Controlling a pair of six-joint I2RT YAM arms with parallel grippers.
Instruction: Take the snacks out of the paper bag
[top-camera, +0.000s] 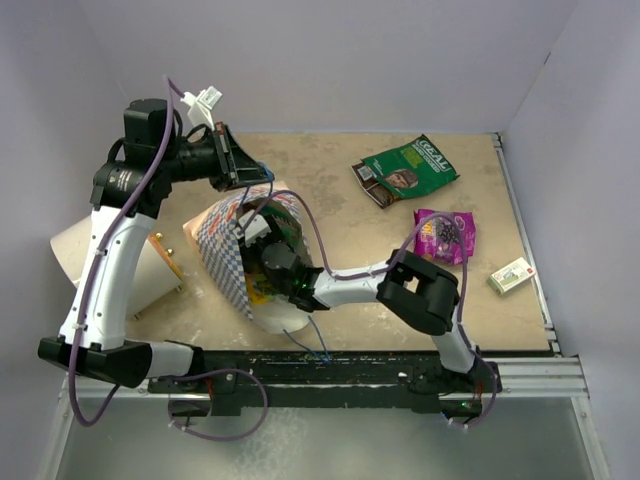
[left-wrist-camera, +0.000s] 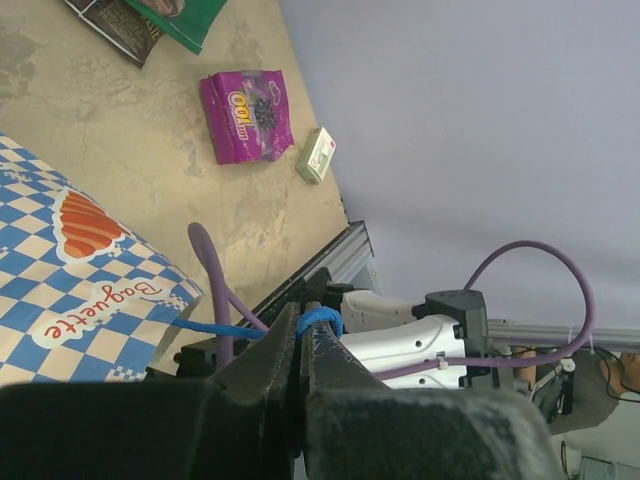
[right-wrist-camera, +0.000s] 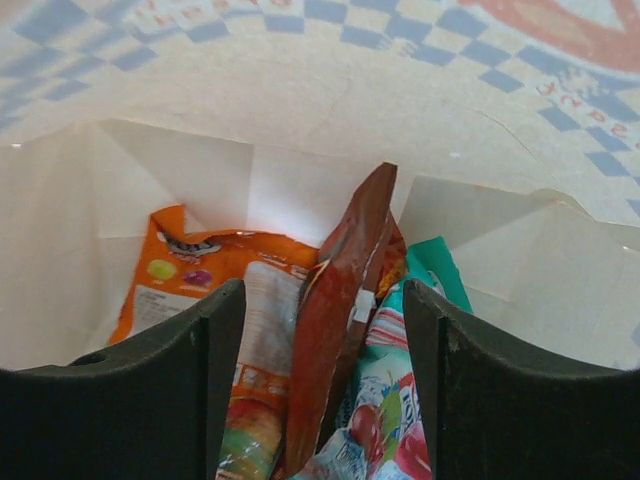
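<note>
The blue-checked paper bag (top-camera: 225, 260) lies with its mouth facing right. My left gripper is shut on the blue handle (left-wrist-camera: 320, 318) above it, holding the bag up. My right gripper reaches into the mouth, its fingers apart over snack packs: an orange pack (right-wrist-camera: 190, 280), a dark red-brown pack (right-wrist-camera: 335, 310) and a teal pack (right-wrist-camera: 435, 270).
On the board lie a green bag (top-camera: 410, 170), a purple pack (top-camera: 445, 230) and a small box (top-camera: 511, 276). A cream cylinder (top-camera: 85, 255) stands at the left. The board's upper middle is clear.
</note>
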